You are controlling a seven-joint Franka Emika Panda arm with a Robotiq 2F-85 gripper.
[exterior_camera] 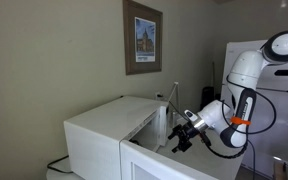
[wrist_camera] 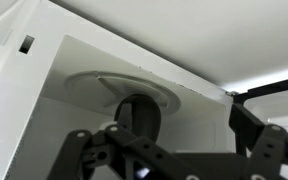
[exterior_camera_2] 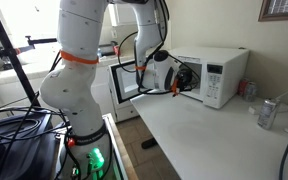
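A white microwave (exterior_camera: pixel 109 125) has its door (exterior_camera: pixel 159 163) swung open toward the front. Inside, in the wrist view, a dark rounded object (wrist_camera: pixel 139 114) stands on the round turntable plate (wrist_camera: pixel 89 90); its lower part is partly covered by my gripper. My gripper is open, one black finger on each side of the view and nothing held between them. In exterior view 1 the gripper (exterior_camera: pixel 176 141) hangs at the microwave's open front. From the other side, exterior view 2 shows the gripper (exterior_camera_2: pixel 187 78) by the opening, next to the control panel (exterior_camera_2: pixel 213 80).
A pale bottle-like item (exterior_camera_2: pixel 267 114) stands on the white table (exterior_camera_2: pixel 199 135) right of the microwave. The front of the table is clear. A framed picture (exterior_camera: pixel 143 38) hangs on the wall above. Black cables lie at the table's side.
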